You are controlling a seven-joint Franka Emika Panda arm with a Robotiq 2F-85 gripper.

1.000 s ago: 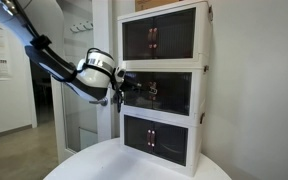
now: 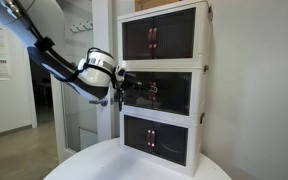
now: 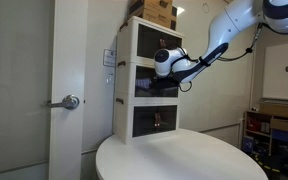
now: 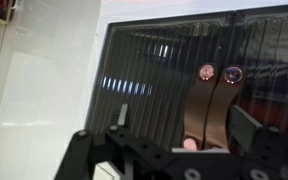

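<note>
A white cabinet (image 2: 164,119) of three stacked units, each with dark see-through double doors, stands on the round white table. My gripper is in front of the middle unit's doors (image 2: 176,92). In the wrist view its fingertips stand wide apart. Two brown strap handles (image 4: 198,108) with round studs appear between them, nearer the right finger (image 4: 241,126). Whether either finger touches a handle cannot be told. Both middle doors look closed in the wrist view.
The white tabletop (image 3: 179,160) is bare in front of the cabinet. Boxes (image 3: 156,12) sit on top of the stack. A door with a metal handle (image 3: 67,102) is at the left, and shelving (image 3: 274,125) stands at the far right.
</note>
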